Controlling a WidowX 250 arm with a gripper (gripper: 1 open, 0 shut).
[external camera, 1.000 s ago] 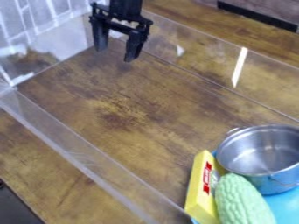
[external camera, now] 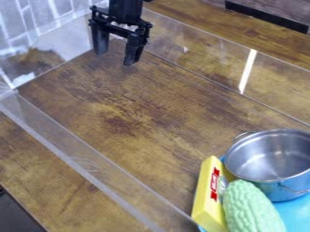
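The black gripper (external camera: 119, 38) hangs at the top left of the camera view, above the far corner of a wooden surface with clear low walls. Its two dark fingers point down and stand apart, with nothing visible between them.
At the lower right sit a steel pot (external camera: 270, 159), a yellow box (external camera: 208, 198) with a red label and a pale green corn-like object (external camera: 253, 210), on a light blue surface (external camera: 293, 214). The middle of the wooden floor (external camera: 140, 109) is clear.
Over the last second the gripper has shifted slightly to the left. The pot, box and green object are unmoved.
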